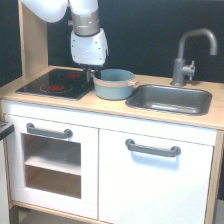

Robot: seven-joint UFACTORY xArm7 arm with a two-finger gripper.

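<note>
A blue-green pot (116, 88) with light tan handles is on the wooden counter, between the stove and the sink. My white arm reaches down from the top, and the dark fingers of my gripper (94, 73) are at the pot's left rim. The fingers are small and dark here, so whether they grip the rim or only touch it cannot be made out. Part of the pot's left edge lies behind the gripper.
Left of the pot is a black stovetop (57, 84) with red burner marks. A metal sink (171, 98) with a grey faucet (184, 62) takes up the right. The counter's front strip is clear. Below are an oven and a white cupboard door (150, 178).
</note>
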